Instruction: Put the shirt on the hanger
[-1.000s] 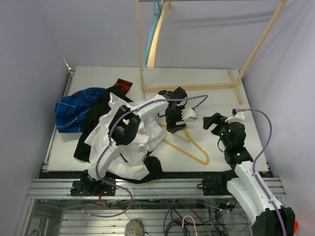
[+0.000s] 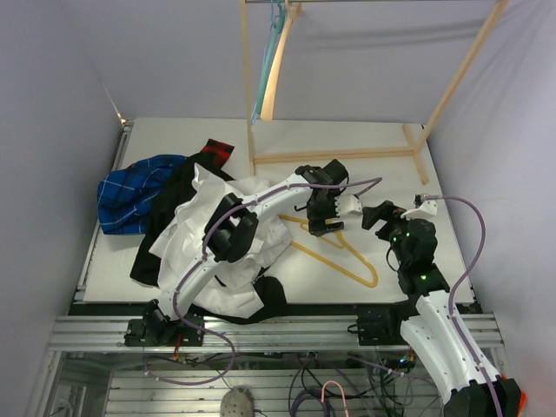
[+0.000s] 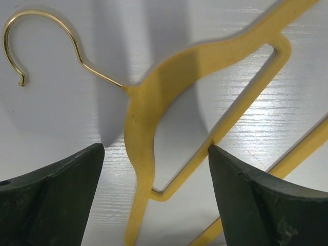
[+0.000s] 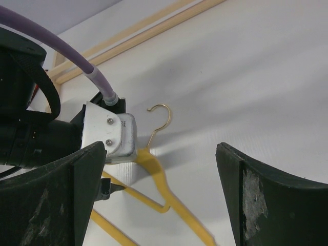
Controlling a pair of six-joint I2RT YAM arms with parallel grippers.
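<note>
A yellow hanger (image 2: 356, 254) with a gold hook lies flat on the white table. My left gripper (image 2: 328, 228) is over its neck end in the top view. In the left wrist view, the hanger's curved neck (image 3: 141, 123) runs between the spread fingers, and the hook lies to the upper left. Off to the hanger's right, my right gripper (image 2: 372, 215) stands open and empty above the table. Its wrist view shows the hanger (image 4: 159, 177) beyond its fingers. A white cloth garment (image 2: 195, 243) lies crumpled on the left, partly covered by the left arm.
Beside the white garment are a black cloth (image 2: 146, 259) and a blue plaid one (image 2: 139, 193). A wooden rack (image 2: 339, 155) spans the back, with hangers (image 2: 274, 69) on its rail. The table's right part is bare.
My left gripper has shifted right and slightly toward the front, and the hanger has slid a little to the right with it. The right gripper has drifted slightly right. The garments are unmoved.
</note>
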